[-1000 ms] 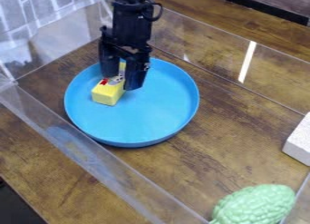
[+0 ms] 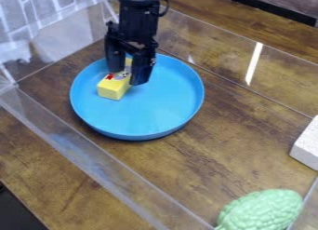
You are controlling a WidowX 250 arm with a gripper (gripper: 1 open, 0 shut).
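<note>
The black gripper (image 2: 128,68) is open, reaching down from the top into the back left of a round blue plate (image 2: 149,114). Its fingers are around or just above a small yellow block (image 2: 113,87) with red and white markings, which lies on the plate. The gripper partly hides the block's back end; whether the fingers touch it cannot be told.
A green textured object (image 2: 258,209) lies at the bottom right, a white block (image 2: 307,141) at the right edge. Clear walls or strips edge the wooden surface (image 2: 211,169) along the left and top. The area right of the plate is clear.
The gripper has shifted slightly right and up over the yellow block. The plate has shifted slightly toward the back; other objects look essentially unchanged.
</note>
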